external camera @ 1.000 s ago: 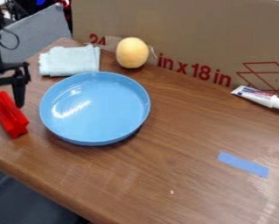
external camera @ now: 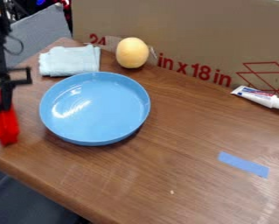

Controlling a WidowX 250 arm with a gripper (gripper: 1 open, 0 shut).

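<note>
At the left edge my gripper (external camera: 3, 90) is low over a red packet (external camera: 5, 124), with its fingers around or just above the packet's top end; the arm is partly cut off by the frame, and I cannot tell whether the fingers grip it. The packet lies left of a blue plate (external camera: 94, 108) on the wooden table.
A folded pale cloth (external camera: 69, 61) and a yellow egg-shaped object (external camera: 132, 52) sit at the back before a cardboard box (external camera: 212, 31). A toothpaste tube (external camera: 260, 96) lies right. Blue tape (external camera: 243, 164) marks the otherwise clear right side.
My gripper has moved down onto the red packet, covering its upper end. The other things have stayed in place.
</note>
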